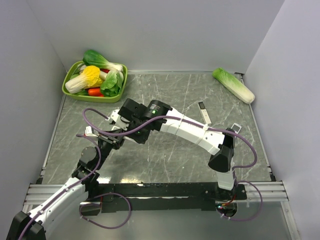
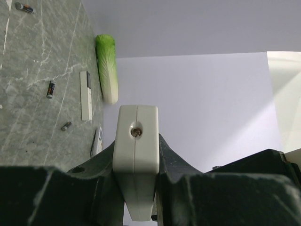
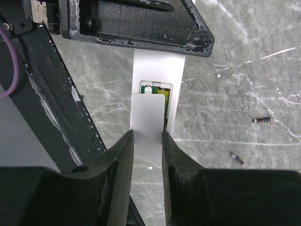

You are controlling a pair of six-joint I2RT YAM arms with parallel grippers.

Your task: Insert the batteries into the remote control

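Observation:
In the right wrist view a white remote control (image 3: pixel 157 70) runs back under my left gripper, which is shut on it. The remote's battery compartment is partly uncovered, and a strip of a green-yellow battery (image 3: pixel 163 92) shows inside. A white battery cover (image 3: pixel 147 113) overlies the rest of the compartment, offset from its upper end. My right gripper is shut on this cover, a finger along each side. The left wrist view shows the remote's end (image 2: pixel 136 150) jutting up between my left fingers. How many batteries lie under the cover is hidden.
Loose batteries (image 2: pixel 51 89) lie on the marbled table. A slim white remote-like object (image 1: pixel 204 113) and another white device (image 1: pixel 236 128) are at the right. A vegetable basket (image 1: pixel 95 98) stands back left, a cabbage (image 1: pixel 234 85) back right. The table's middle has a few loose batteries on it.

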